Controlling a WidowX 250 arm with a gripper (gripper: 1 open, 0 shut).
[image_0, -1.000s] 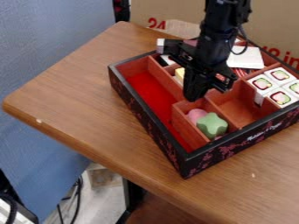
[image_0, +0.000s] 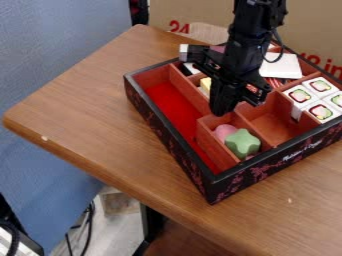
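A black box (image_0: 201, 180) with red compartments sits on the wooden table. My black gripper (image_0: 234, 95) is down inside it, over the middle compartments; whether its fingers are open or shut, or hold anything, is hidden. A pink piece (image_0: 225, 131) and a green star-shaped piece (image_0: 242, 143) share the front compartment. A pale yellow piece (image_0: 205, 84) shows just left of the gripper. White square pieces (image_0: 321, 112) with printed tops fill the right compartment. The long left compartment (image_0: 171, 108) is empty red.
The bare wooden table (image_0: 80, 115) extends left and in front of the box. A cardboard box (image_0: 187, 18) stands behind, and white card-like items (image_0: 278, 66) lie at the back of the black box. Cables hang below the table's left edge.
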